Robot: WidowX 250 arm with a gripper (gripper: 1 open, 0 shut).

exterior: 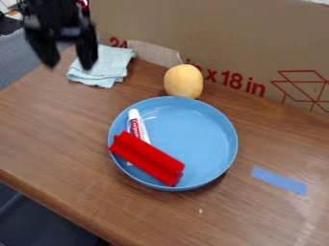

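Observation:
My black gripper (65,53) hangs blurred at the upper left, above the table and in front of a folded pale blue cloth (100,72); its two fingers are apart, with nothing visible between them. A blue plate (199,130) holds a white tube (137,125) with red lettering and a red object (148,159) lying across the tube's lower part. A yellow, potato-like object (183,81) sits just behind the plate.
A cardboard panel (238,38) stands along the back. A strip of blue tape (279,181) is on the right of the wooden table, whose left and front area is clear.

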